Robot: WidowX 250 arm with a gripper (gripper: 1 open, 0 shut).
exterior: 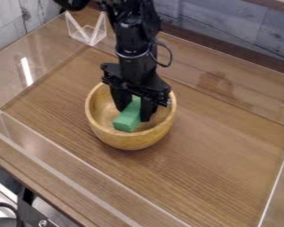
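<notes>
A wooden bowl (130, 138) rests on the wooden table, with a green block (127, 119) lying inside it. The black robot arm comes down from the top of the view, and its gripper (135, 107) is low inside the bowl at the upper end of the green block, shut on it. The fingertips are partly hidden by the block and the gripper's body.
The wooden table (216, 168) is clear to the right and front of the bowl. A clear plastic stand (85, 27) is at the back left. Walls border the table behind, and a dark gap with cables shows at the lower left.
</notes>
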